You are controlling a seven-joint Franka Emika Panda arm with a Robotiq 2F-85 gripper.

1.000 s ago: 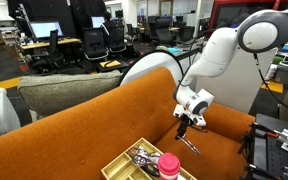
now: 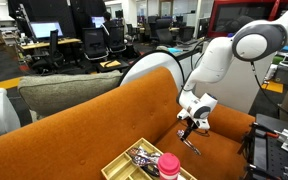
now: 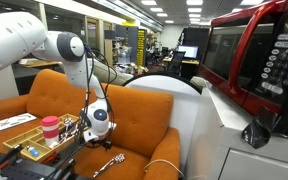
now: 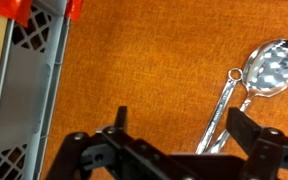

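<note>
My gripper stands open above the orange sofa seat, with nothing held between its fingers. In the wrist view a shiny spoon (image 4: pixel 273 68) lies at the right, its bowl toward the upper right. Its handle runs down beside the right fingertip. Close along it lies a thin metal handle (image 4: pixel 220 108) with a small ring at its end; the lower parts of both are hidden by the gripper. A metal utensil (image 3: pixel 109 164) shows on the seat in exterior view 2, just in front of the gripper (image 3: pixel 97 141).
A wooden tray (image 2: pixel 114 168) holding several utensils sits left of the gripper, with a red-lidded container (image 2: pixel 169 164) at its right side. A grey basket wall (image 4: pixel 52 75) borders the wrist view's left. Bare seat (image 4: pixel 144 65) lies between basket and spoon.
Over the last second the gripper has shifted a little to the right and lower in exterior view 1. The tray and container have stayed put.
</note>
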